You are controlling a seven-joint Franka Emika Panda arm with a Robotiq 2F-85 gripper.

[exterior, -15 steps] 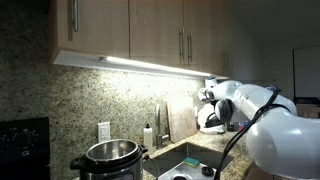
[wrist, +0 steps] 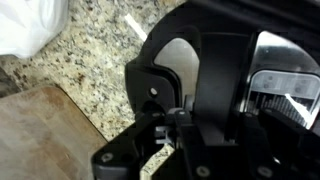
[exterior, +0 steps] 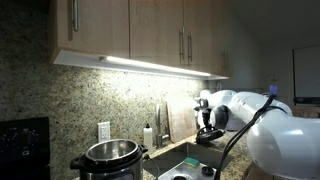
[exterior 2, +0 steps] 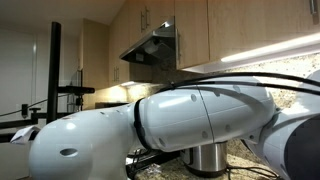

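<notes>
Low over the far right end of the counter, my gripper [exterior: 206,122] is shut at a dark object [exterior: 207,135]. In the wrist view a long glossy black piece [wrist: 220,75] rises from the fingers, within a wider black shape. The fingertips are lost against that black, so I cannot tell whether the piece is pinched or only close by.
The sink [exterior: 181,157] lies left of the gripper, with a green item [exterior: 191,162] in it. A faucet [exterior: 158,125], a soap bottle [exterior: 147,136] and a multicooker [exterior: 112,158] stand further left. A wooden board [exterior: 182,118] leans on the wall. A white bag [wrist: 30,22] lies nearby.
The arm has come down from just under the cabinets to near the counter. The dark object below the gripper has moved lower with it.
</notes>
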